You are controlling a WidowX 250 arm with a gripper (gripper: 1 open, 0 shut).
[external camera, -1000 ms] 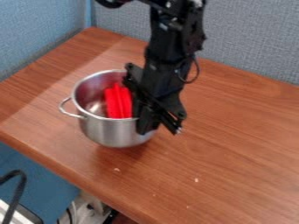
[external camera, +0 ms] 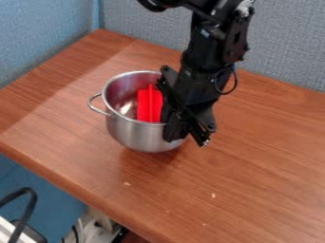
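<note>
A steel pot with a side handle stands on the wooden table, left of centre, with a red object inside it. My black gripper is at the pot's right side, reaching down at the rim and partly covering it. Whether its fingers pinch the rim cannot be made out.
The wooden table is clear to the right and at the back left. Its front-left edge drops to a blue surface with black cables. Speckled grey and blue walls stand behind.
Over the last second the pot, with the red object in it, has shifted right and back along the table, together with my gripper beside it.
</note>
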